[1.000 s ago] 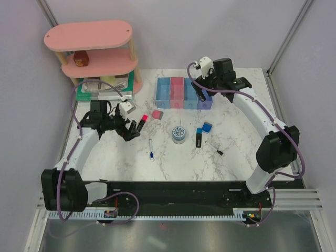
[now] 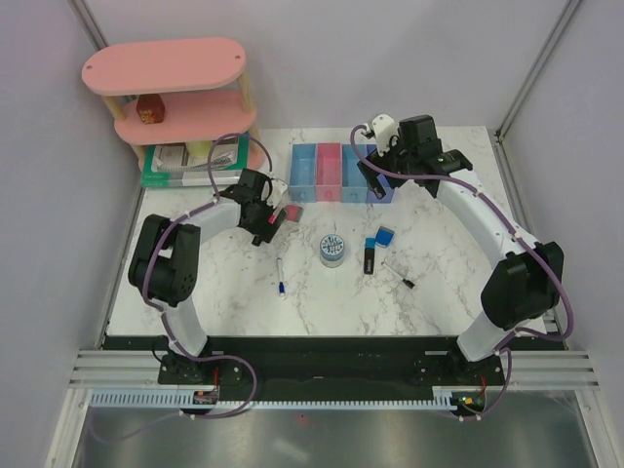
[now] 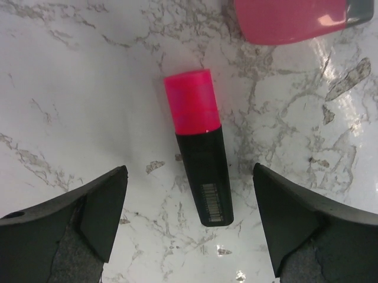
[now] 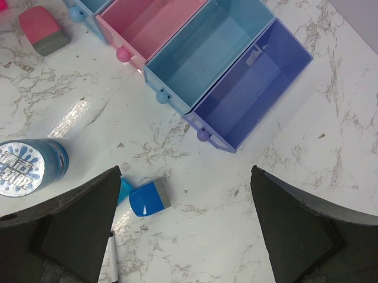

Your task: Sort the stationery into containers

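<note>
In the left wrist view a black marker with a pink cap (image 3: 201,153) lies on the marble table, between the spread fingers of my open left gripper and touching neither. A pink eraser (image 3: 289,20) rests just past it. My right gripper (image 2: 374,175) stands open and empty over the front of the right-hand bins. Those bins are a blue one (image 2: 303,173), a pink one (image 2: 329,173), another blue one (image 4: 207,53) and a purple one (image 4: 254,88); the bin floors that show are bare.
Scattered on the table are a blue-capped marker (image 2: 370,257), a blue eraser (image 2: 384,236), a round blue tin (image 2: 332,250), a blue-ended pen (image 2: 281,277) and a thin black-and-white pen (image 2: 398,276). A pink shelf (image 2: 166,66) stands at the back left. The right side of the table is clear.
My left arm has reached down and toward the back, bringing its gripper over the pink-capped marker. The right arm has shifted only slightly. The objects on the table have not moved.
</note>
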